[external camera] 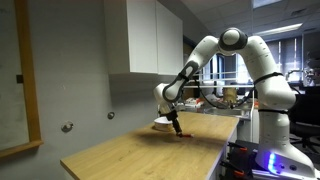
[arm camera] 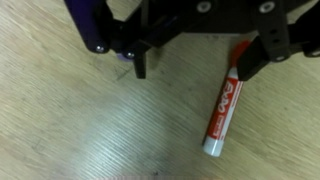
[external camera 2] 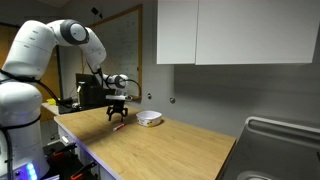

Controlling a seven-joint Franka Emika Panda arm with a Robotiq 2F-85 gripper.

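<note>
A red marker (arm camera: 223, 112) with a white end lies on the wooden table, slanting across the right of the wrist view. My gripper is open just above it. The right finger (arm camera: 246, 66) overlaps the marker's upper end, while the left finger stands well off to its side. In exterior view 1 the gripper (external camera: 178, 131) hangs low, close over the marker (external camera: 185, 136). Exterior view 2 shows the marker (external camera 2: 119, 127) right below the gripper (external camera 2: 117, 121). Whether the fingers touch the marker cannot be told.
A white bowl (external camera 2: 149, 119) stands on the table close by, behind the gripper in exterior view 1. Something purple (arm camera: 125, 57) shows partly behind the left finger. A wide stretch of table (external camera: 115, 158) is bare. White cabinets (external camera: 145, 40) hang above the back.
</note>
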